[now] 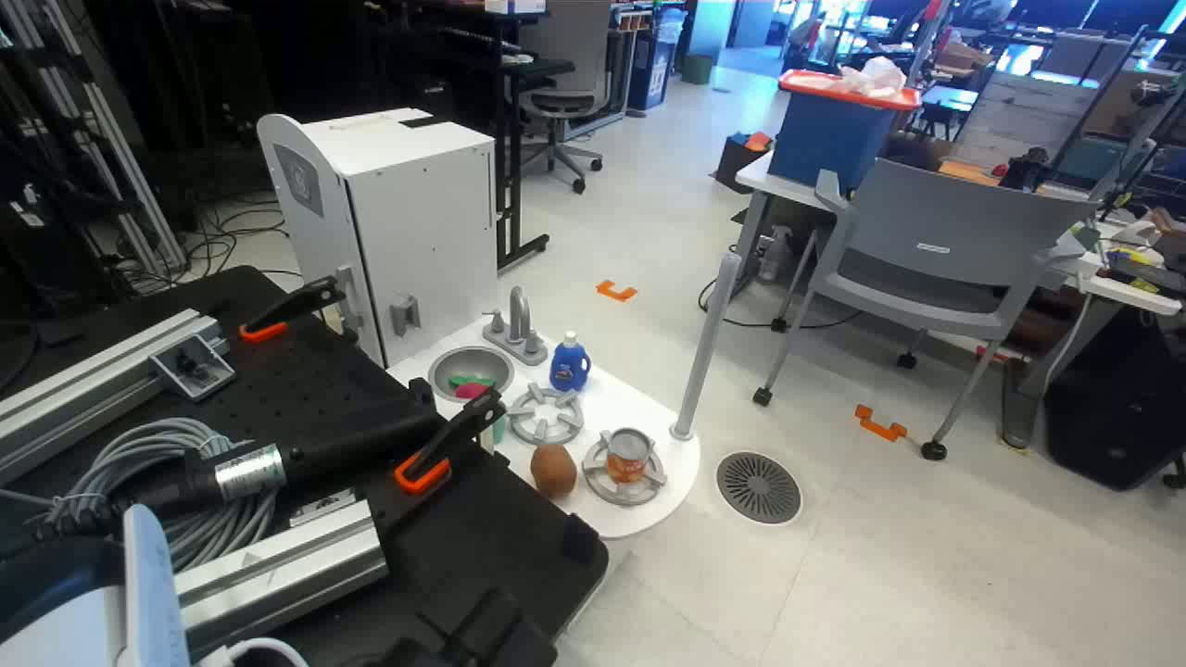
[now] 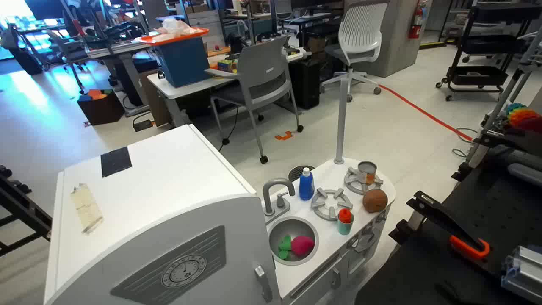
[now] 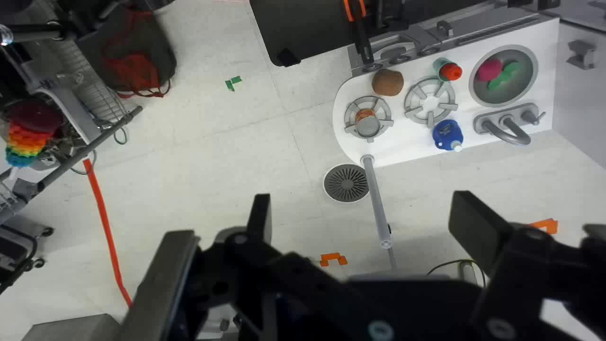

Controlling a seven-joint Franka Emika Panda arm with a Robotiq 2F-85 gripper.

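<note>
My gripper is open in the wrist view, its two dark fingers wide apart with only floor seen between them. It hangs over the open floor beside the white toy kitchen counter [image 3: 403, 139]. In the sink [image 2: 293, 262] lies a pink and green toy vegetable [image 2: 302, 246]. A blue bottle [image 2: 306, 184] stands beside the faucet [image 2: 274, 195]. The burner [image 1: 601, 482] at the counter's rounded end carries a small orange-labelled can [image 1: 628, 456], with a brown rounded object [image 1: 552, 471] beside it. A teal cup with a red top [image 2: 345, 221] sits at the front edge, near the empty burner [image 2: 321, 203].
A grey post [image 1: 707, 345] rises from the counter's back corner. The tall white cabinet [image 1: 428, 222] adjoins the sink end. Along the front lies a black table [image 1: 489, 556] with orange-handled clamps [image 1: 422, 471]. Open floor surrounds the back and rounded end.
</note>
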